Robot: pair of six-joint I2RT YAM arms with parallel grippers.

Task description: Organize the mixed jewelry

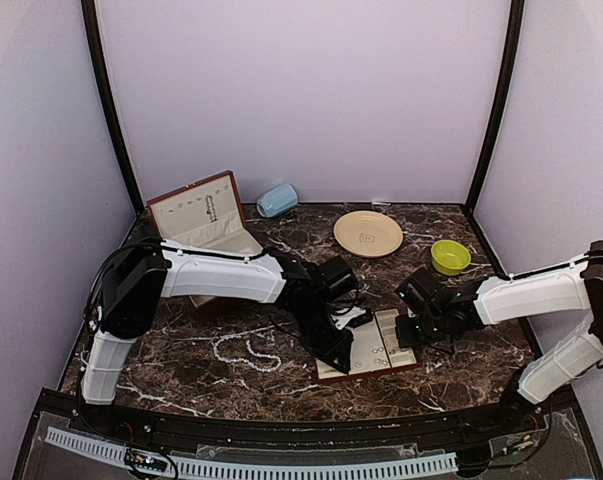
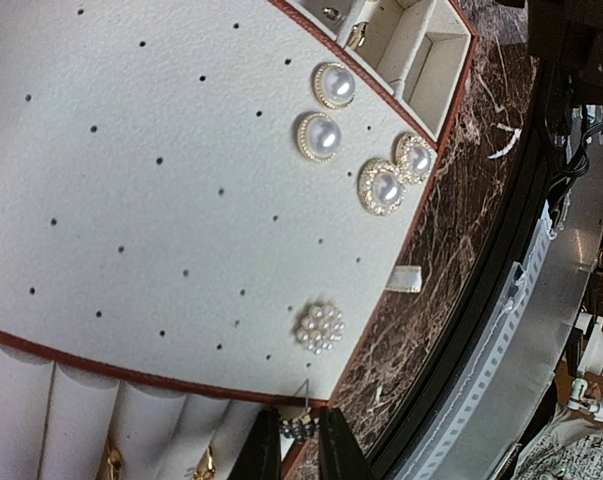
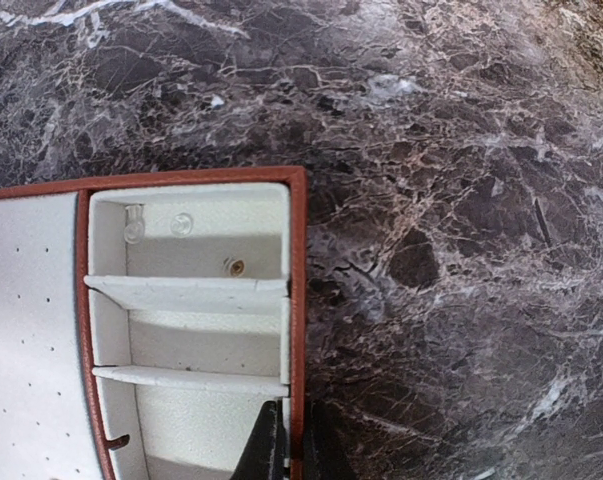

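Note:
A small beaded earring [image 2: 303,430] with a thin pin is pinched in my left gripper, above the corner of the tray's white perforated panel [image 2: 131,260]. On that panel lie a pearl-cluster earring [image 2: 320,328] and several round pearl earrings [image 2: 319,136] near the compartments. My right gripper is shut on the red-edged side wall of the jewelry tray [image 3: 298,260], at the compartment end. The top compartment there holds a tiny gold piece [image 3: 235,267] and clear bits. In the top view, the arms partly hide the tray [image 1: 366,374].
A pearl necklace [image 1: 243,360] lies left of the tray. Behind the left arm stands the open jewelry box [image 1: 196,212]. Farther back are a blue cup [image 1: 277,201], a beige plate [image 1: 368,234] and a green bowl [image 1: 450,257]. Marble right of the tray is bare.

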